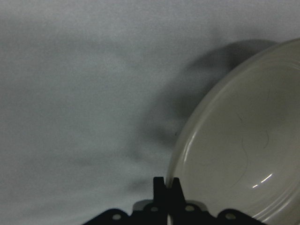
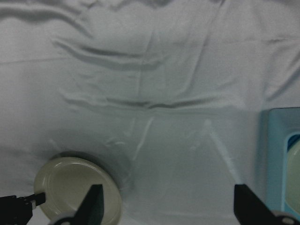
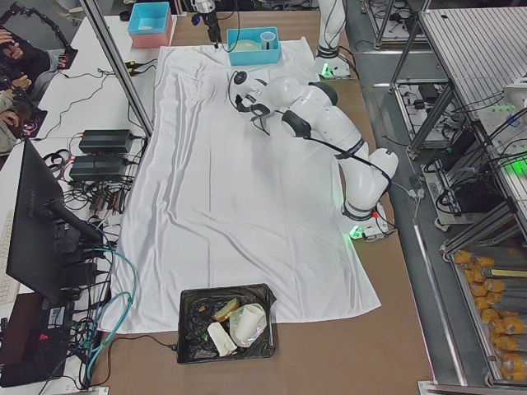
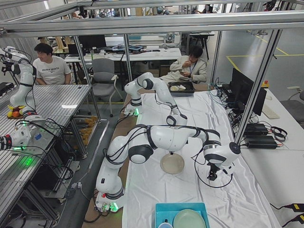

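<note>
A cream plate (image 4: 172,163) lies on the white cloth between the two arms. In the left wrist view my left gripper is at the plate's rim (image 1: 243,131), which runs down between its fingertips; whether it grips the rim is unclear. The right wrist view shows that same rim contact at the plate's (image 2: 75,185) left edge. My right gripper stands open above bare cloth, between the plate and a blue bin (image 2: 276,154); it also shows in the right camera view (image 4: 213,172).
The blue bin (image 3: 255,58) holds a pale green plate (image 4: 188,220) and a cup (image 3: 268,39). A black tray (image 3: 198,325) with food waste and white items stands at the cloth's far end from it. The cloth between is largely clear.
</note>
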